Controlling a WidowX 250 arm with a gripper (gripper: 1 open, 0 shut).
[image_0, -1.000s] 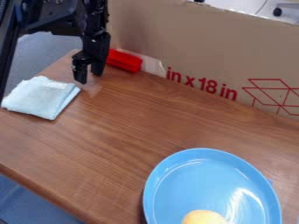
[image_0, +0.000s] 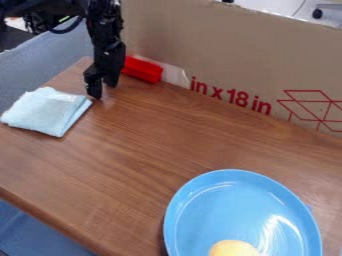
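Observation:
My black gripper (image_0: 102, 82) is low at the back left of the wooden table, just in front of a red rectangular object (image_0: 142, 68) by the cardboard. Its fingers hold nothing. A folded pale blue cloth (image_0: 47, 112) lies to the front left of the gripper. A blue plate (image_0: 201, 215) sits at the front right with a round pale yellow item (image_0: 233, 250) on it.
A cardboard panel (image_0: 241, 55) with red printing runs along the back of the table (image_0: 147, 160). The middle of the table is clear. The table's left edge drops to a blue-grey area.
The arm at the top left has shifted slightly, with the gripper staying at about the same spot. The cloth, red object and plate look unmoved.

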